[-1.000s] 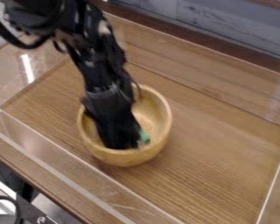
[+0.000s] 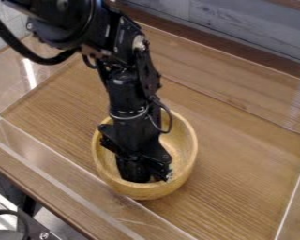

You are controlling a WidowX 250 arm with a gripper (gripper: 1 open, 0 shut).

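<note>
A black robot arm reaches down from the upper left, its gripper [image 2: 142, 161] low inside a round yellow bowl [image 2: 178, 178] on the wooden table [image 2: 240, 159]. The gripper appears shut; the arm hides much of the bowl's inside, so whether anything lies between the fingers does not show. A small pale bit shows beside the gripper near the bowl's right side.
The table is clear to the right of and behind the bowl. A clear rail or edge runs along the front left, close to the bowl. A grey panelled wall [image 2: 228, 33] stands at the back.
The arm has shifted slightly within the bowl, and the bowl sits a little further right than about a second ago.
</note>
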